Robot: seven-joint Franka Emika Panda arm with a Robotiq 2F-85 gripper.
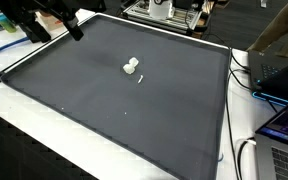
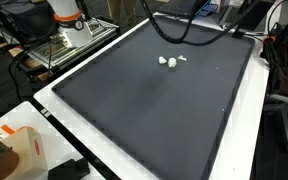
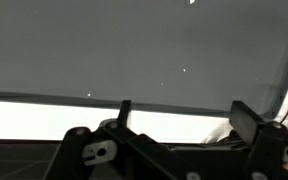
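Observation:
Two small white pieces (image 1: 131, 66) lie close together on the dark grey board, with a thinner white bit (image 1: 140, 79) beside them. In exterior view 2 the white pieces (image 2: 172, 62) rest toward the far part of the board, and the white bit (image 2: 181, 57) is to their right. My gripper is open, its black fingers (image 3: 122, 113) wide apart and nothing between them. From exterior view 1, the gripper (image 1: 60, 34) hangs over the board's far left part, apart from the white pieces. A white speck (image 3: 192, 2) shows at the wrist view's top edge.
Most of the grey board (image 1: 134, 125) is bare. A laptop (image 1: 279, 110) stands beyond its right edge. Black cables (image 2: 209, 40) hang across the top of exterior view 2. An orange-and-white item (image 2: 24, 150) sits at the near left.

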